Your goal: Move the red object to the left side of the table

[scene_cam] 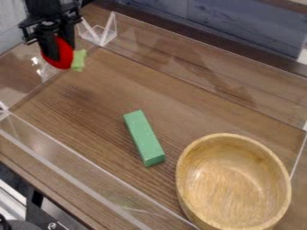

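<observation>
The red object (59,54), rounded and with a pale green part on its right side, is at the upper left of the camera view. My gripper (57,50) comes down from the top left corner and is shut on it. The black gripper body covers its upper end. Whether its lower tip touches the table cannot be told from this angle.
A green block (144,137) lies in the lower middle of the wooden table (204,99). An empty yellow bowl (232,181) sits at the lower right. Bare wood spans the middle. Dark cables hang beyond the edge at bottom left.
</observation>
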